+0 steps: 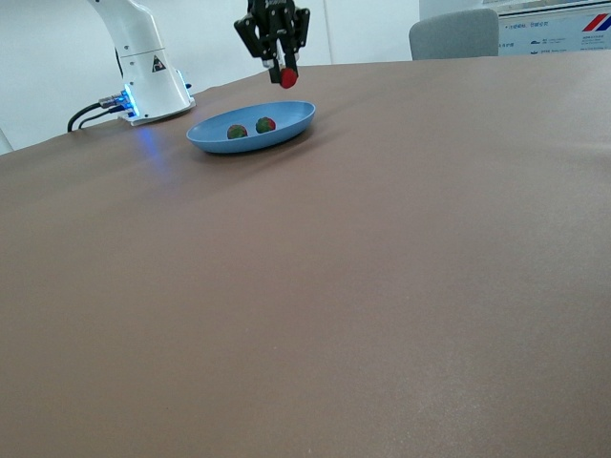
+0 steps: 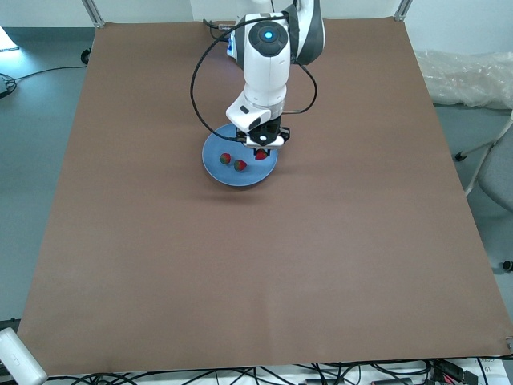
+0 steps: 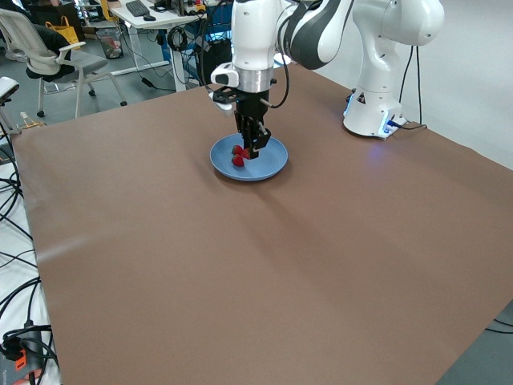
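Note:
A blue plate [image 2: 224, 172] sits on the brown table, holding two strawberries, one [image 2: 225, 158] beside another [image 2: 240, 165]. My gripper [image 1: 287, 74] hangs above the plate, shut on a red strawberry [image 1: 288, 78]. In the left view the held strawberry [image 2: 260, 155] appears over the plate's right part; in the right view the gripper [image 3: 250, 150] is over the plate too, its fingers partly hidden.
The brown tabletop [image 2: 264, 273] is clear around the plate. The arm's base [image 3: 365, 116] stands at the back. Cables run along one edge, and a grey chair [image 1: 453, 36] stands beyond the table.

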